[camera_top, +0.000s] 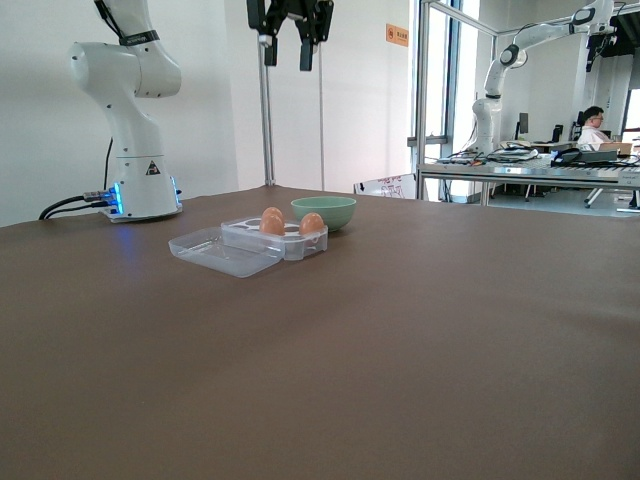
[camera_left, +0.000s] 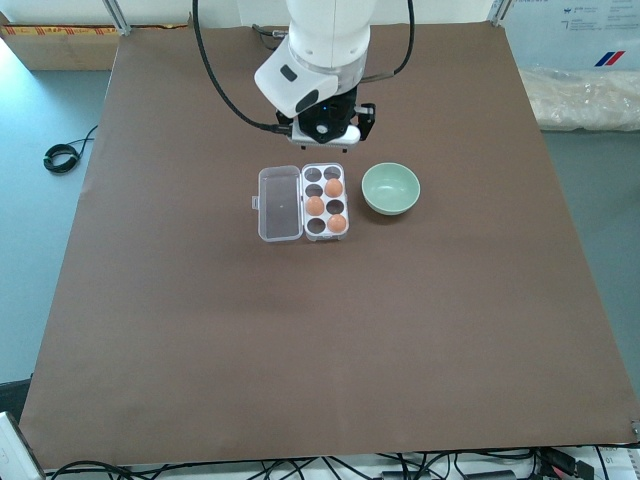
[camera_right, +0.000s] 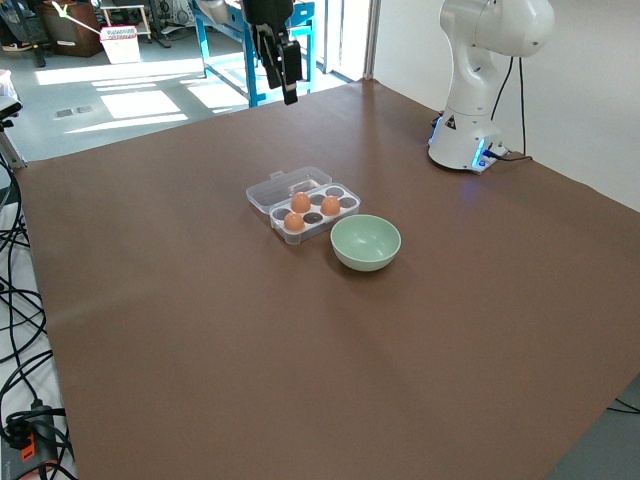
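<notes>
A white egg carton (camera_left: 325, 228) with a clear lid (camera_left: 279, 204) folded open lies mid-table, holding several brown eggs (camera_left: 315, 206) among empty cups. A pale green bowl (camera_left: 390, 189) stands beside it, also seen in the right view (camera_right: 365, 242). My gripper (camera_top: 287, 55) hangs high above the carton in the top view, its two black fingers apart with nothing visible between them. In the left view it sits beyond the carton, toward the robot's base.
The brown table (camera_left: 330, 340) is otherwise clear. Cables run along one edge outside the work surface. The arm's white base (camera_right: 455, 140) stands at the table's edge.
</notes>
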